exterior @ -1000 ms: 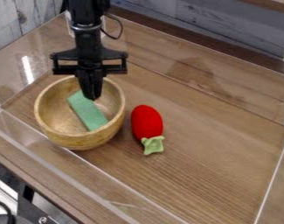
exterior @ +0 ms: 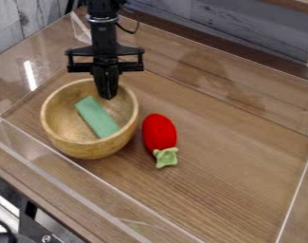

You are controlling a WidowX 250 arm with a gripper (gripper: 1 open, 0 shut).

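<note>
A tan bowl [exterior: 66, 140] sits on the left of the wooden table with a green block [exterior: 98, 118] lying inside it. My black gripper [exterior: 108, 80] is over the bowl's back rim, shut, with nothing seen between its fingers. Right of the bowl lies a red object [exterior: 159, 132] with a green leafy end, like a strawberry or pepper.
The right half and back of the wooden table [exterior: 239, 104] are clear. A pale object at the back left behind the arm is too small to tell.
My gripper has moved up in the view, away from the middle of the bowl toward the back. The bowl and block have shifted slightly toward the back right; the red object looks unchanged.
</note>
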